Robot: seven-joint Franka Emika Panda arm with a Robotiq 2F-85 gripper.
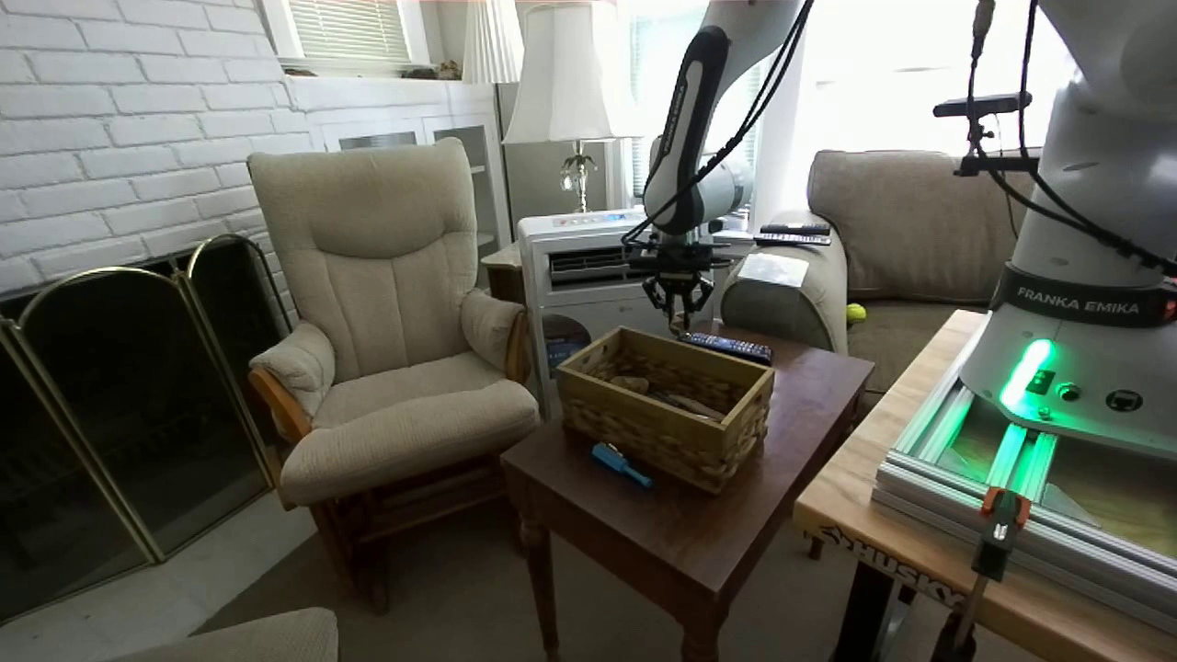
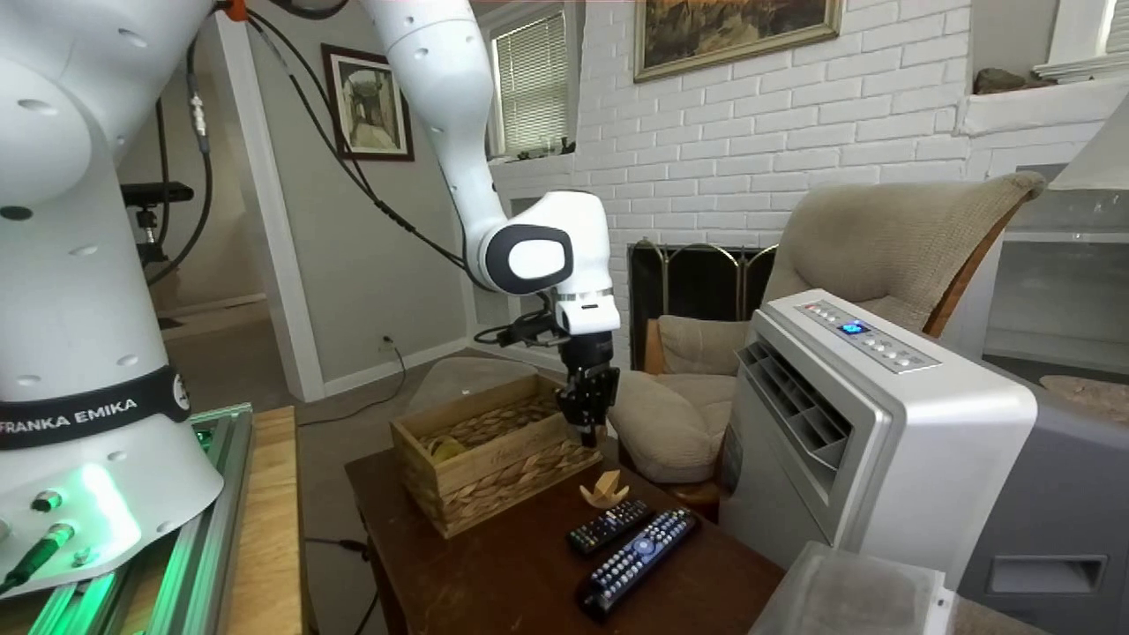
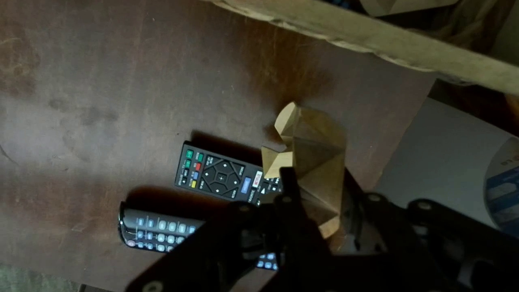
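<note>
My gripper is shut on a brown faceted wooden piece (image 3: 318, 160), seen between its fingers in the wrist view. In exterior view 2 the gripper (image 2: 588, 432) hangs just past the basket's end, above the table. Below it a light wooden object (image 2: 605, 489) rests on the tabletop near the remotes. Its pale facets (image 3: 286, 119) show beside the held piece in the wrist view, which hides the rest. The wicker basket (image 2: 519, 460) has a wooden rim and contains several things, including a wooden piece (image 1: 631, 384).
A small black remote (image 2: 610, 526) and a longer one (image 2: 638, 561) lie side by side on the dark table (image 2: 487, 593). A blue object (image 1: 621, 463) lies before the basket. Beside the table stands a white appliance (image 2: 900, 423); an armchair (image 1: 386, 287) is nearby.
</note>
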